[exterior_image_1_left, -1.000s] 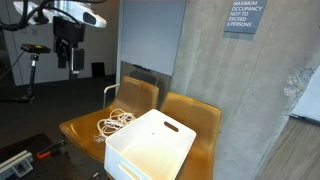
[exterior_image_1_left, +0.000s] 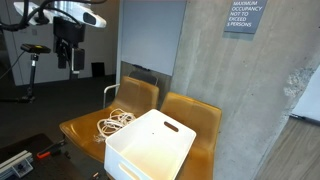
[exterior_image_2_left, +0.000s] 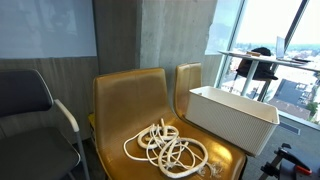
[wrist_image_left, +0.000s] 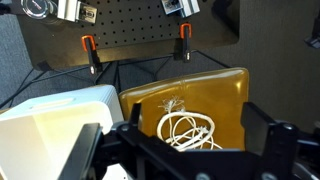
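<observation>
A tangled white rope (exterior_image_1_left: 117, 121) lies in a loose coil on the tan chair (exterior_image_1_left: 136, 95). The wrist view shows the same rope (wrist_image_left: 189, 128) low in the picture, partly covered by my gripper. My gripper stands open, its dark fingers wide apart and nothing between them. From the exterior it hangs high at the upper left, well clear of the rope. Beside the rope, on the neighbouring tan chair (exterior_image_1_left: 193, 117), stands a white bin (exterior_image_1_left: 127, 169) with an open top; no contents are visible in it.
A dark chair (exterior_image_2_left: 36, 130) stands beside the rope's chair. A perforated dark plate (wrist_image_left: 140, 75) with orange-edged brackets lies near the chair edge in the wrist view. Behind the chairs rises a concrete wall (exterior_image_1_left: 225, 70). Air above the rope and bin is free.
</observation>
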